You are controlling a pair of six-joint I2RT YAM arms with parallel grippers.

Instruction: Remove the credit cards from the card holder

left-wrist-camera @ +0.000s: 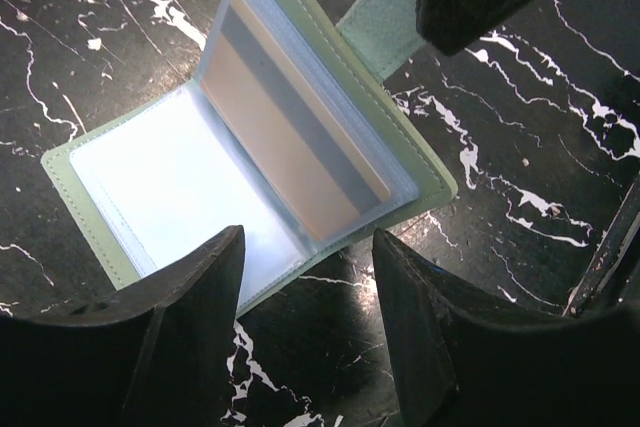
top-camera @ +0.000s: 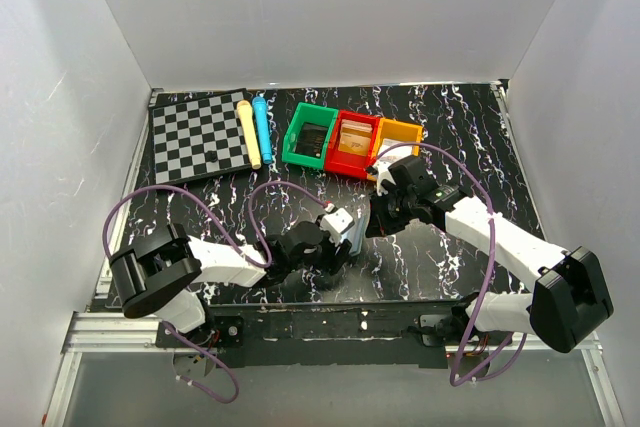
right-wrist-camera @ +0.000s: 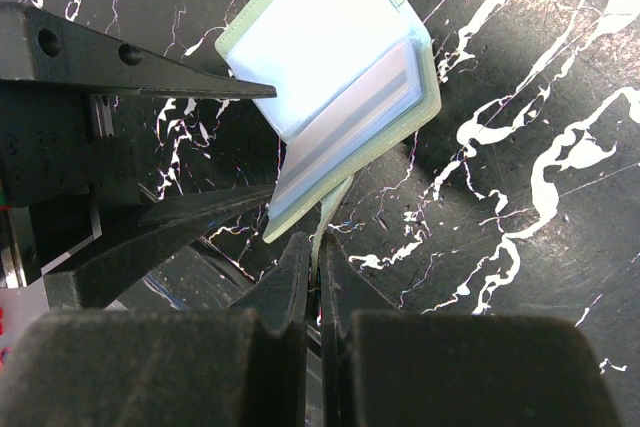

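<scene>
The pale green card holder (left-wrist-camera: 85, 182) lies open, with clear sleeves and a tan striped card insert (left-wrist-camera: 280, 117) on its raised side. My right gripper is shut on the holder's green strap or edge. My left gripper hovers over the holder in the left wrist view, fingers apart with nothing visibly between them, near the lower end of the card side. In the top view the holder (top-camera: 358, 232) sits between both grippers, partly hidden by the left arm.
Green (top-camera: 290, 147), red (top-camera: 350, 167) and orange bins stand at the back, beside a checkerboard (top-camera: 195, 142) with yellow and blue rolls. The marble table is clear around the holder, apart from the arms and cables.
</scene>
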